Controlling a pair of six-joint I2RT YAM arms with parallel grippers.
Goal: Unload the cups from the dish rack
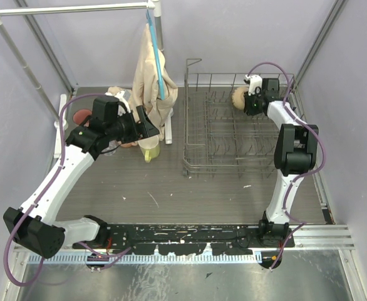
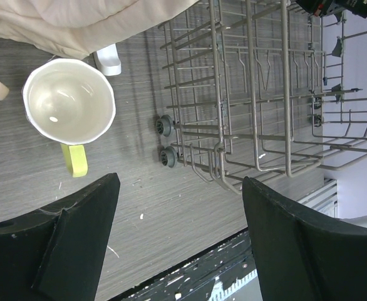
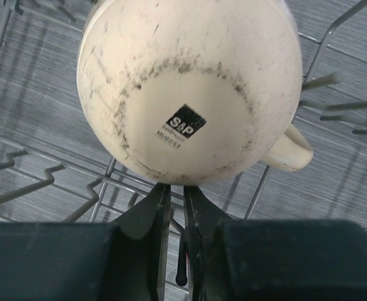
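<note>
A cream mug (image 1: 238, 96), its base stamped S&P, lies on its side in the back of the wire dish rack (image 1: 186, 138); the right wrist view shows its bottom (image 3: 190, 88) and handle. My right gripper (image 1: 251, 95) is at that mug, its fingertips close together just below the base; whether they grip anything is unclear. My left gripper (image 1: 144, 125) hangs open above a white cup with a yellow-green handle (image 2: 69, 100) that stands on the floor left of the rack, nothing between its fingers.
A beige cloth (image 1: 149, 75) hangs from a white rail behind the left arm. More cups, including a reddish one (image 1: 82, 116), are partly hidden by that arm. The grey floor (image 1: 171, 194) in front of the rack is clear.
</note>
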